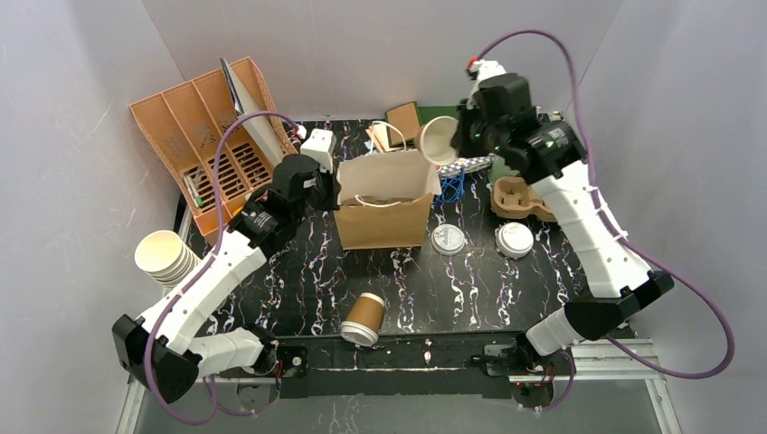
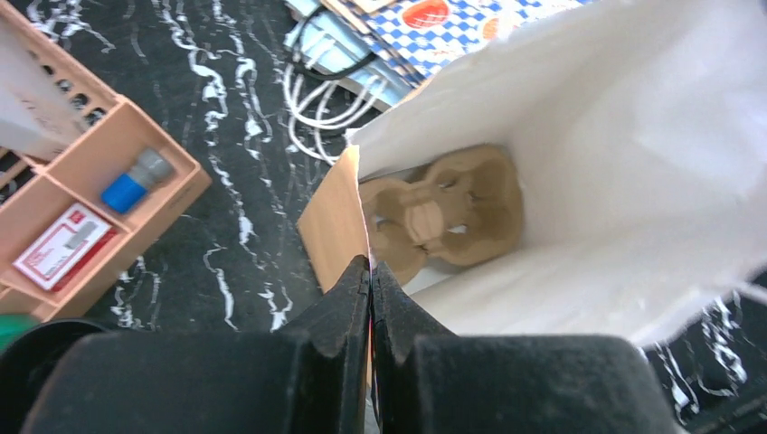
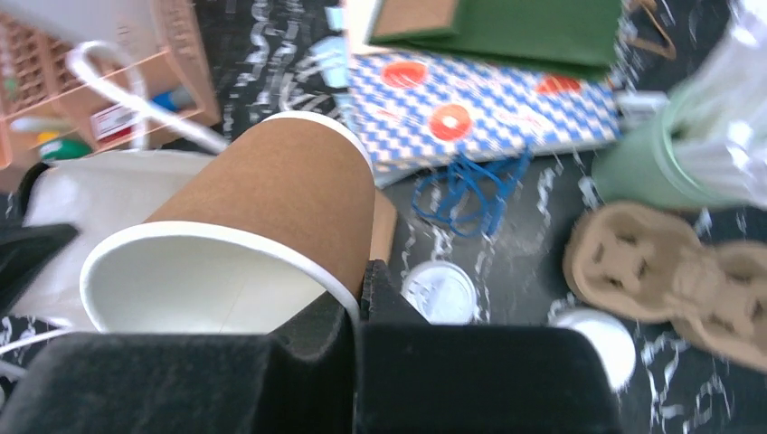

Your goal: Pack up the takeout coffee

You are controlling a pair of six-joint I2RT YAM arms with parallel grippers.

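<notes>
The brown paper bag (image 1: 384, 226) stands open at centre, a molded cup carrier (image 2: 461, 208) inside it. My left gripper is shut on the bag's left edge. My right gripper is shut on the rim of an empty brown paper cup (image 3: 271, 181), held tilted in the air above and right of the bag. A lidded brown cup (image 1: 364, 316) lies on its side at the front. Two white lids (image 1: 448, 238) (image 1: 515, 239) sit right of the bag.
A cup stack (image 1: 163, 258) is at the left, beside an orange organizer (image 1: 172, 127). A second carrier (image 3: 624, 262), a green straw holder (image 3: 633, 163) and blue cord (image 1: 449, 188) lie right and behind. The front counter is largely clear.
</notes>
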